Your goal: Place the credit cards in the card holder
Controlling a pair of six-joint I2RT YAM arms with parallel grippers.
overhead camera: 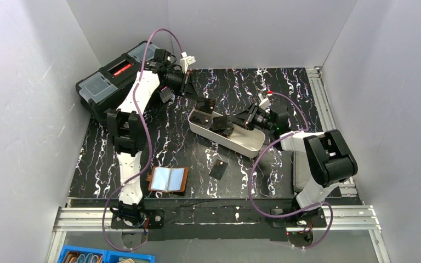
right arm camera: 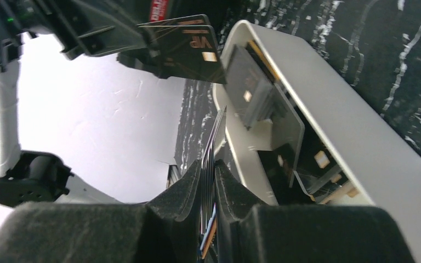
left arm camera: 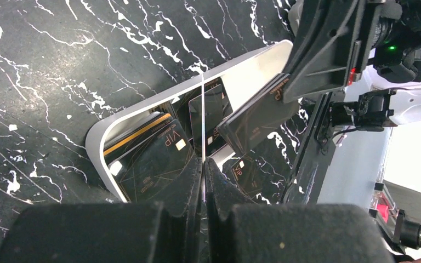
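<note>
A white elongated box (overhead camera: pixel 235 144) holds black VIP cards (left arm camera: pixel 154 161). Above its left end, my left gripper (overhead camera: pixel 193 94) is shut on a card (overhead camera: pixel 207 104), seen edge-on in the left wrist view between the fingertips. Over the box's middle, my right gripper (overhead camera: pixel 234 120) grips cards (overhead camera: pixel 219 123), seen edge-on in the right wrist view between its fingertips. The open brown card holder (overhead camera: pixel 169 178) with clear sleeves lies at the front left.
A loose card (overhead camera: pixel 218 169) lies on the table in front of the box. A black toolbox (overhead camera: pixel 98 90) stands back left, a grey case (overhead camera: pixel 302 172) at the right edge. The marble table (overhead camera: pixel 115 153) has free room between box and holder.
</note>
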